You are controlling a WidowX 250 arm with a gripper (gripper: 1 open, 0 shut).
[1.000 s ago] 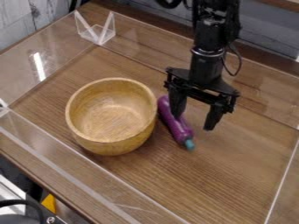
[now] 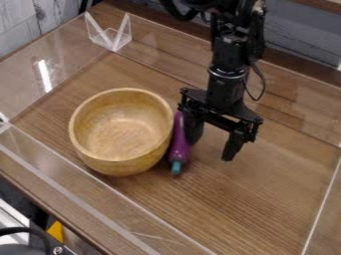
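My black gripper (image 2: 212, 134) hangs over the wooden table in the middle of the view, open, its two fingers spread wide. Just under its left finger, a purple elongated object (image 2: 178, 149) with a teal tip lies on the table, pointing toward the front. It is close along the right side of a yellow-tan bowl (image 2: 120, 112). Whether the finger touches the purple object I cannot tell.
A small clear wire-like or plastic item (image 2: 108, 31) stands at the back left. The table (image 2: 266, 199) is bare at the right and front. Dark parts show at the lower left edge.
The gripper has moved a little to the left. The purple object has shifted left and turned, now lying closer to the bowl with its teal tip further left.
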